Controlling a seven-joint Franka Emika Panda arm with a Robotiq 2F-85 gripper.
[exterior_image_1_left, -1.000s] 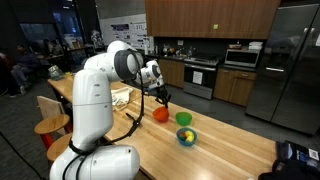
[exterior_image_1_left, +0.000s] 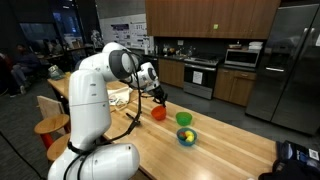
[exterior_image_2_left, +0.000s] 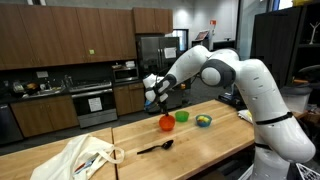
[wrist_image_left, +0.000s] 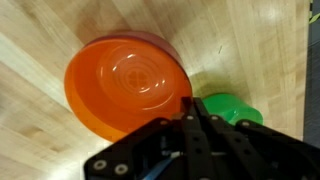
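An orange bowl (wrist_image_left: 120, 85) fills the left half of the wrist view. My gripper is shut on its rim, with the fingertips close together at the bowl's right edge. The fingers partly hide the spot where they meet the rim. From the side, the gripper (exterior_image_1_left: 160, 99) points down at the orange bowl (exterior_image_1_left: 159, 113), which is low over the table or on it; which of these I cannot tell. The orange bowl (exterior_image_2_left: 167, 124) looks empty inside.
Close beside it is a green bowl (exterior_image_1_left: 183, 118). A blue bowl (exterior_image_1_left: 186, 135) with yellow and green items stands nearer. A black utensil (exterior_image_2_left: 156, 147) and a white cloth (exterior_image_2_left: 85, 155) lie on the table (exterior_image_2_left: 200, 155). The table's right side is clear in exterior view 1.
The arm and gripper have barely shifted. The orange bowl appears very slightly left of where it was; the other bowls have not moved.
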